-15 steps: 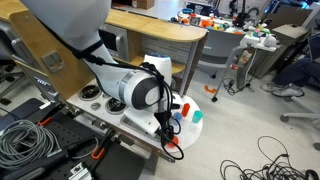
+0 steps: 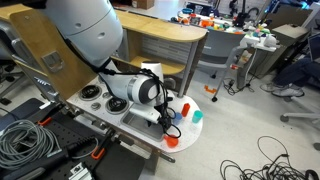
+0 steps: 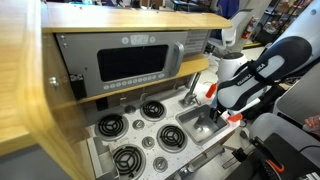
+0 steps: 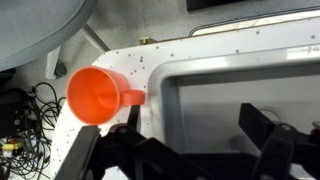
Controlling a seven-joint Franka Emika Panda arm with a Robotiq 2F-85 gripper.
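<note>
An orange mug (image 4: 97, 95) stands on the white counter beside the sink, its handle toward the basin in the wrist view. In exterior view 1 the same orange mug (image 2: 172, 142) is near the counter's front right corner. My gripper is open, spread over the sink edge and basin, with the mug just beyond its left finger. Nothing shows between the fingers. The grey sink (image 4: 240, 60) lies under the right side of the gripper, and its lower part is hidden by the fingers.
A red cup (image 2: 185, 107) and a teal cup (image 2: 197, 116) stand on the counter's far right end. Stove burners (image 3: 129, 158) lie left of the sink. A grey stool or chair seat (image 4: 40, 22) is past the counter edge. Cables lie on the floor.
The white arm has moved down and stays near the counter's front corner. The orange mug shows more clearly now, in about the same place.
</note>
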